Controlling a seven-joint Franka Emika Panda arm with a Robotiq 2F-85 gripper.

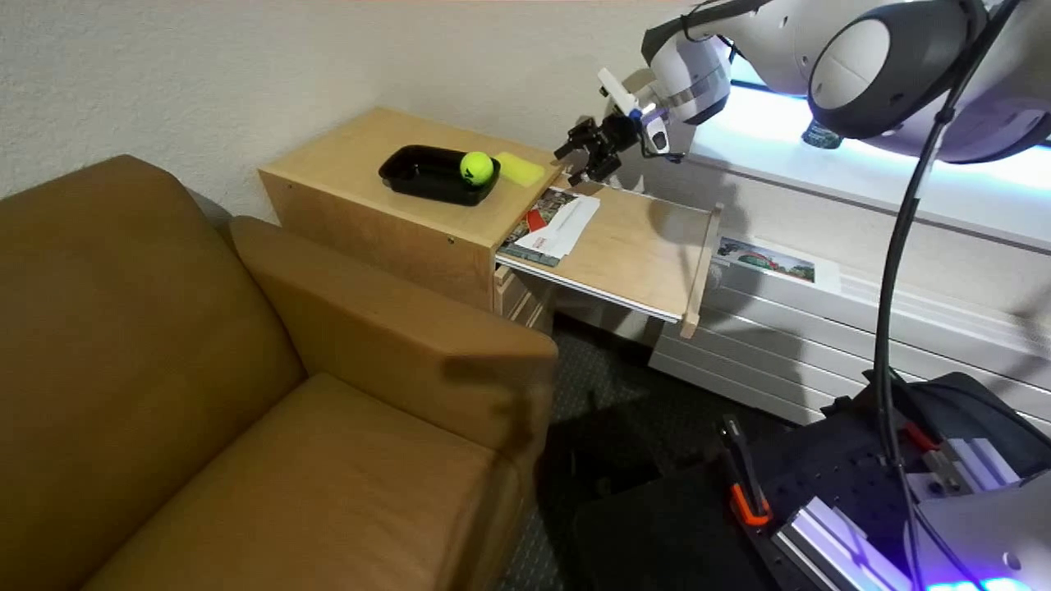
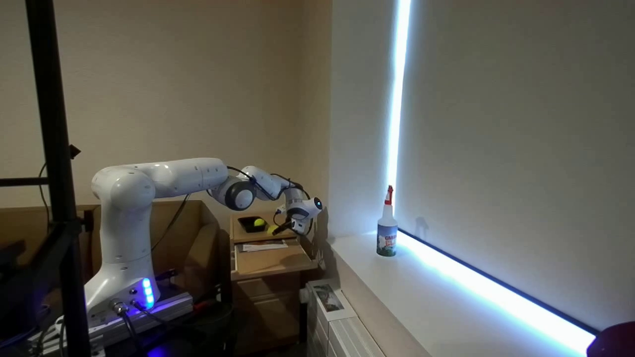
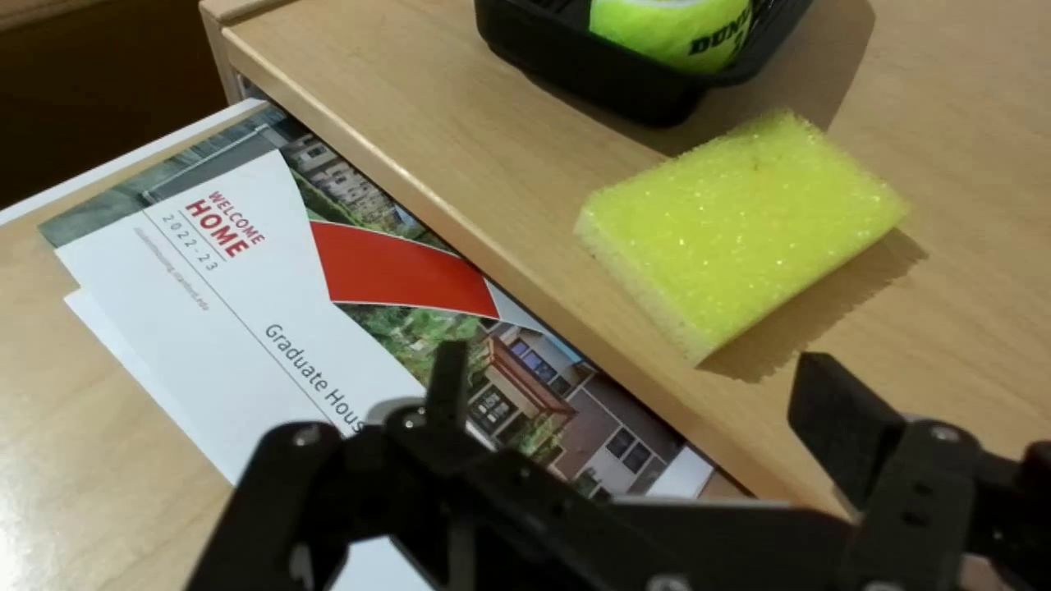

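Observation:
A yellow sponge (image 3: 744, 226) lies flat on the wooden cabinet top, near the edge above the pulled-out drawer. Beside it a green tennis ball (image 1: 475, 168) rests in a black tray (image 1: 421, 173). My gripper stands open, its two black fingers wide apart at the bottom of the wrist view, and nothing shows between them. In exterior view 1 the gripper (image 1: 571, 166) hovers close to the cabinet's right edge, to the right of the sponge (image 1: 519, 169) and apart from it. White papers and a brochure (image 3: 389, 266) lie in the drawer.
The drawer (image 1: 640, 236) sticks out from the cabinet toward the radiator (image 1: 749, 325). A brown sofa (image 1: 384, 325) stands in front of the cabinet. A spray bottle (image 2: 387, 232) is on the windowsill. Walls close in behind the cabinet and beside the drawer.

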